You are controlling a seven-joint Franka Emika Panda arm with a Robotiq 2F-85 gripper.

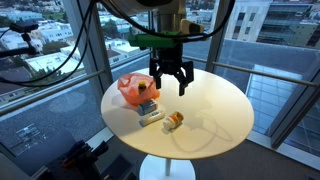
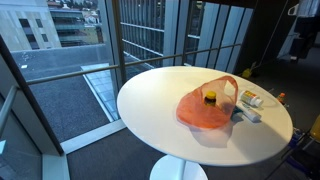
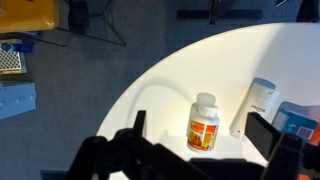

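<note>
My gripper hangs above the round table, open and empty, with its fingers pointing down. Below and slightly right of it in exterior view 1, a white bottle with an orange label lies on the table. In the wrist view that bottle shows between my two spread fingers, apart from both, its cap away from me. A white slim pack and a blue-and-white item lie to its left. An orange mesh bag holds or backs a dark bottle with a yellow cap; which, I cannot tell.
The white round table is bare on its right and far sides. In the wrist view the white pack and blue item crowd the right finger's side. Windows stand behind the table.
</note>
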